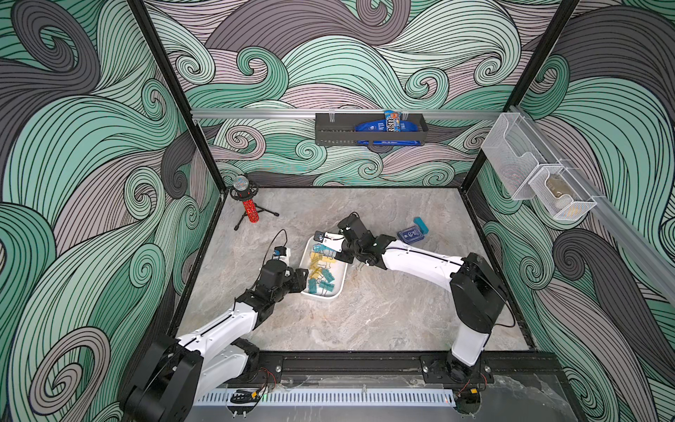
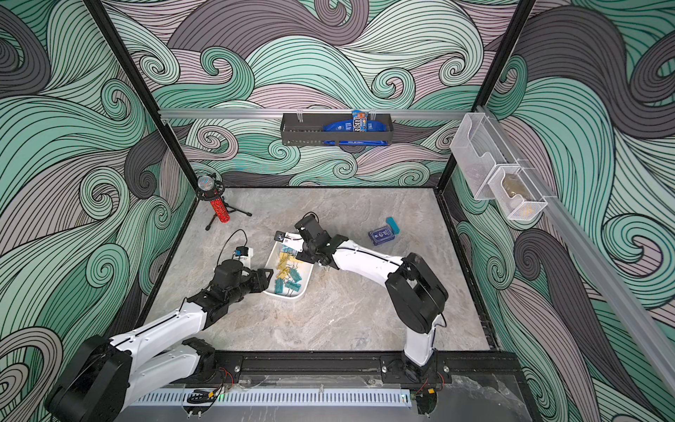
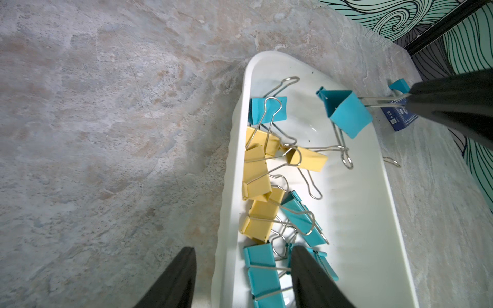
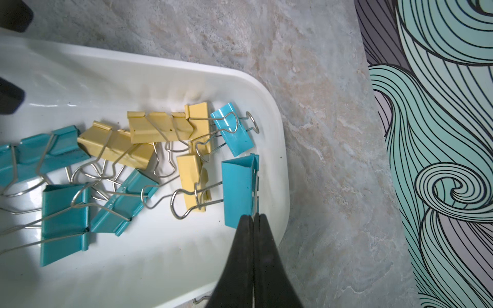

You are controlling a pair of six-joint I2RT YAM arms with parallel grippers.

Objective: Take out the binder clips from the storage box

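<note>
A white storage box holds several yellow and blue binder clips; four yellow clips and four blue clips lie in it. My right gripper is shut on the wire handle of a blue binder clip, which hangs over the far end of the box. The handle runs between its fingers in the left wrist view. At the box's left rim my left gripper stands open, fingers apart above the rim and a blue clip, with no clip visibly gripped.
A dark blue case and a loose blue item lie on the table to the right of the box. At the back left stands a red microphone on a tripod. The front middle of the table is clear.
</note>
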